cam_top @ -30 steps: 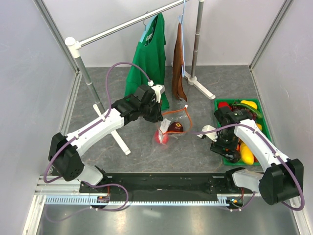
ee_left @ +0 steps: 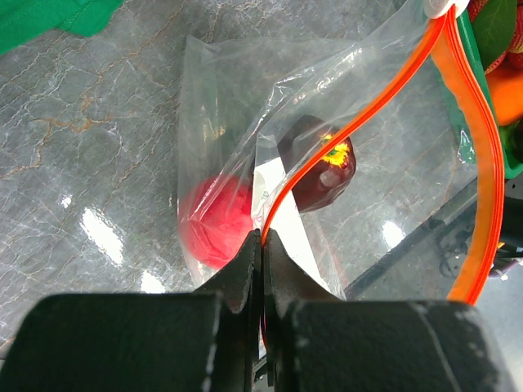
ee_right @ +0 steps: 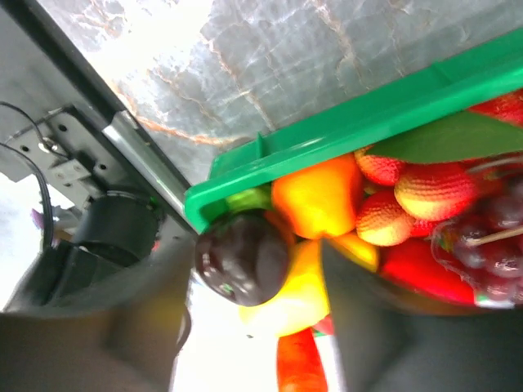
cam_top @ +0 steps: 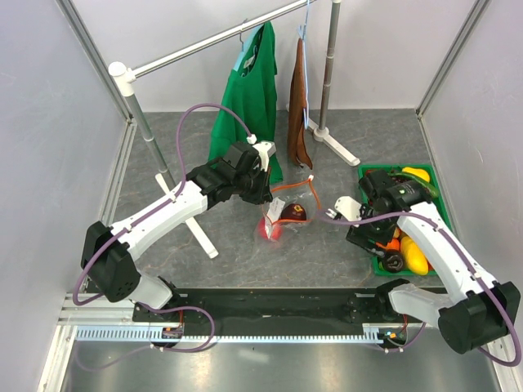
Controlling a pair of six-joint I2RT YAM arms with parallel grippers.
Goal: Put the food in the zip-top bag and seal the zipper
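Observation:
The clear zip top bag (cam_top: 290, 204) lies open mid-table, its orange zipper edge (ee_left: 368, 114) held up by my left gripper, shut on it. Inside are a red item (ee_left: 212, 224) and a dark purple one with a yellow mark (ee_left: 319, 184). My right gripper (cam_top: 368, 245) is over the front-left corner of the green food crate (ee_right: 343, 122), above a dark round item (ee_right: 237, 265), beside orange (ee_right: 315, 200) and yellow peppers. Its fingers look apart and blurred, with nothing clearly held.
A rack with a green shirt (cam_top: 245, 98) and brown cloth (cam_top: 296, 106) stands at the back. Table space is clear left of the crate. The table's front edge is close below the crate.
My right arm has shifted slightly up and left, uncovering more of the dark round item at the crate's front. The left arm and bag look unchanged.

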